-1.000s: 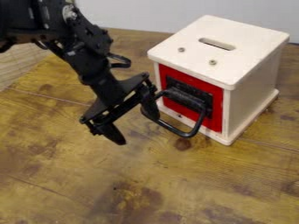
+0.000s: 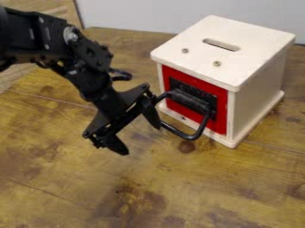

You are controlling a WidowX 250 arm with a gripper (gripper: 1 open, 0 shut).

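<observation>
A white wooden box (image 2: 251, 98) with a red front panel (image 2: 179, 69) and a black slot piece stands at the right. A black bar handle (image 2: 191, 134) sticks out from its front. My black gripper (image 2: 113, 141) hangs left of the handle, low over the wooden surface and pointing down toward the near side. Whether its fingers are apart or together is hard to make out.
The wooden tabletop (image 2: 155, 196) is clear in front and at the left. A pale board edge runs along the back left.
The arm has shifted slightly downward over the last second. The box and handle look unmoved.
</observation>
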